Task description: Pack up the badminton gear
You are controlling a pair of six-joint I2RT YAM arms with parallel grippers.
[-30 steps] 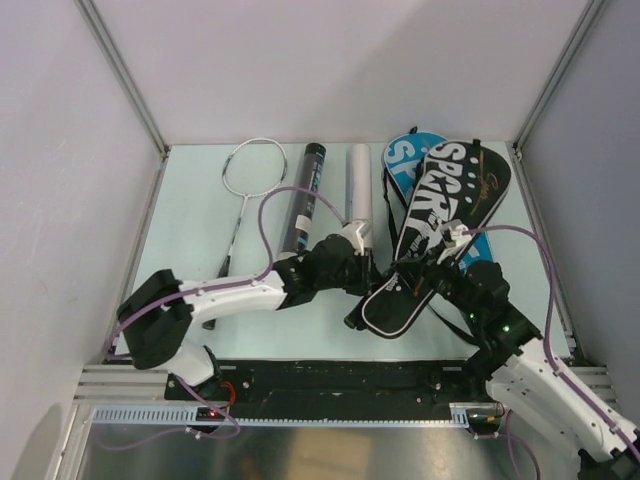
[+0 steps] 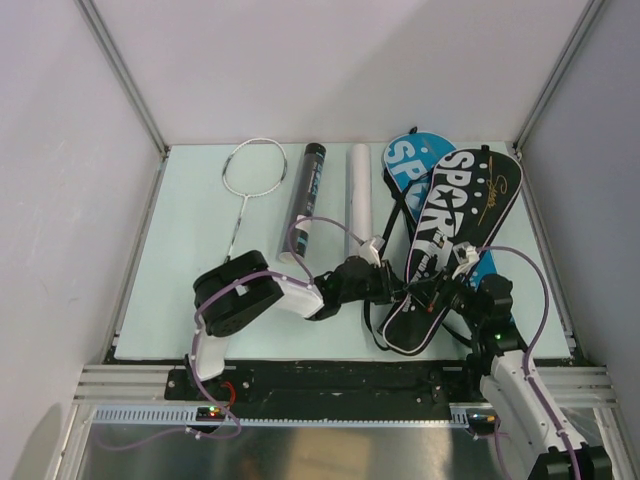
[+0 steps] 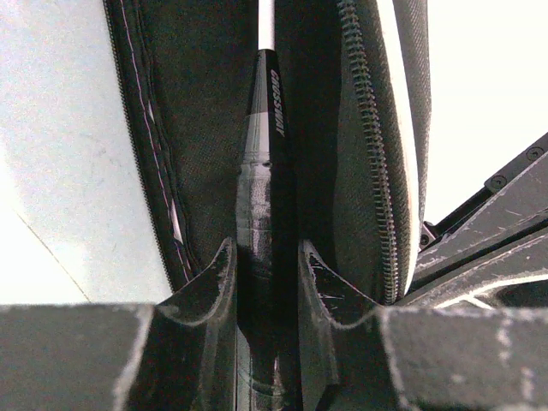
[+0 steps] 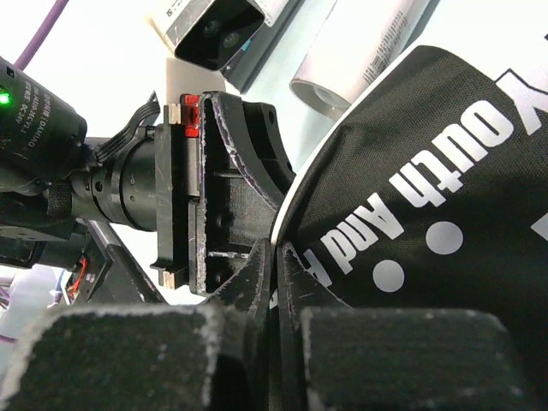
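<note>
In the top view a black racket bag [image 2: 447, 215] lies slanted over a blue one [image 2: 408, 160]. My right gripper [image 2: 428, 297] is shut on the black bag's edge; the white-trimmed edge [image 4: 295, 184] runs down between its fingertips in the right wrist view. The left gripper [image 2: 398, 293] is at the bag's mouth. From the left wrist, a dark racket handle [image 3: 265, 214] points into the unzipped bag [image 3: 201, 111]. The left fingers [image 3: 224, 274] lie close along both sides of the handle; whether they squeeze it cannot be told. The racket's head is hidden in the bag.
A bare racket [image 2: 243, 200] lies at the left, its grip partly behind the left arm. A black shuttlecock tube [image 2: 303, 200] and a white tube [image 2: 360, 190] lie at the middle. The left front of the table [image 2: 155, 320] is clear.
The black bag moved right and slightly toward the front, with my right gripper at its edge. My left gripper has moved right and forward, its arm now stretched lower across the table.
</note>
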